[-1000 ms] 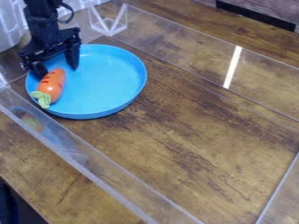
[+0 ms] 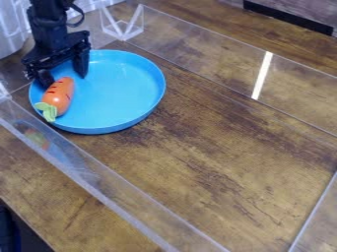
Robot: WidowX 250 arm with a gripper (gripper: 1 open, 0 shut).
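An orange toy carrot [image 2: 55,96] with a green top lies on the left side of a round blue plate [image 2: 113,96]. My black gripper [image 2: 58,72] reaches down from the top left to the plate's back-left rim, just behind the carrot's upper end. Its fingers are dark and small in view, so whether they are open or shut, or touch the carrot, I cannot tell.
Clear plastic walls run along the left and back of the wooden table [image 2: 224,167], around the plate at the top left. The middle and right of the table are clear.
The arm and gripper have shifted very slightly at the plate's back-left. The carrot and plate look the same.
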